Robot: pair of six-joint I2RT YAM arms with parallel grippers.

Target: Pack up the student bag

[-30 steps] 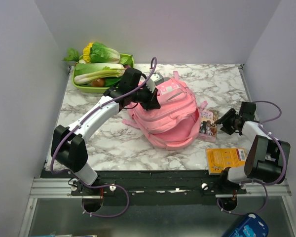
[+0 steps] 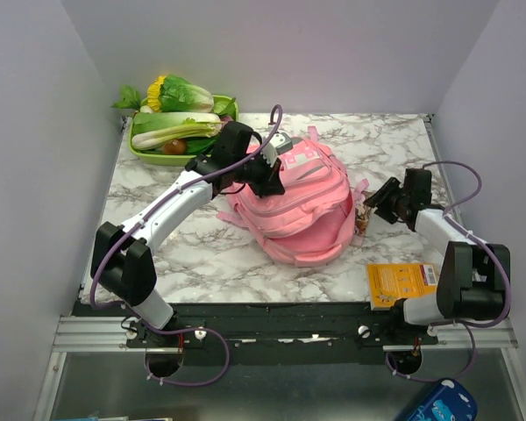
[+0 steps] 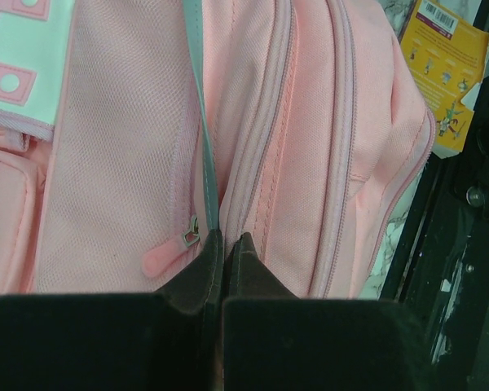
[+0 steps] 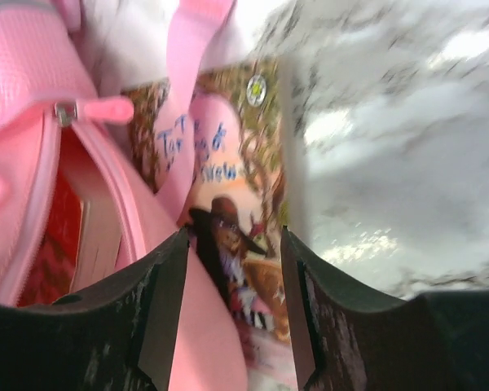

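Note:
The pink backpack (image 2: 302,197) lies on the marble table, its front pocket gaping toward the front right. My left gripper is shut on a ridge of the backpack's fabric, beside a zipper pull. Against the backpack's right side is a small picture book (image 4: 244,179), with a pink strap (image 4: 183,73) lying across it. In the top view only a narrow part of that book (image 2: 363,217) shows. My right gripper stands open above the book, nothing held between its fingers. A yellow book (image 2: 394,282) lies flat at the front right.
A green basket of vegetables (image 2: 162,159) stands at the back left. Bare marble (image 2: 399,145) extends behind the right gripper. Dark rails (image 2: 272,320) run along the table's front edge, and a blue item (image 2: 443,403) lies below them.
My right gripper has moved left and back toward the backpack. The small book, flat and fully visible a second ago, now shows as a narrower shape beside the backpack. The left arm stays still.

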